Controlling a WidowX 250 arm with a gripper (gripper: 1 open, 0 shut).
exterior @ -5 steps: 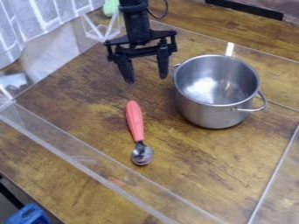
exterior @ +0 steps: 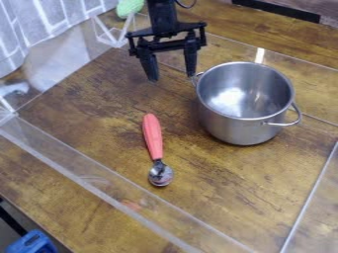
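Observation:
My black gripper (exterior: 171,61) hangs at the top middle of the camera view, open, its two fingers apart with nothing seen between them, above and behind the other objects. A steel pot (exterior: 246,114) with side handles stands on the wooden surface to its lower right, empty inside. A scoop or spoon with a red handle (exterior: 153,136) and a metal head (exterior: 160,174) lies in front of the gripper, left of the pot.
Clear plastic walls (exterior: 106,183) border the work area. A green object (exterior: 128,6) is at the top, behind the left wall, beside crumpled white material (exterior: 40,35). A blue object (exterior: 34,243) sits at the lower left corner. The left middle is bare wood.
The gripper has shifted slightly and moved a little upward, away from the scoop. The pot and scoop have not moved.

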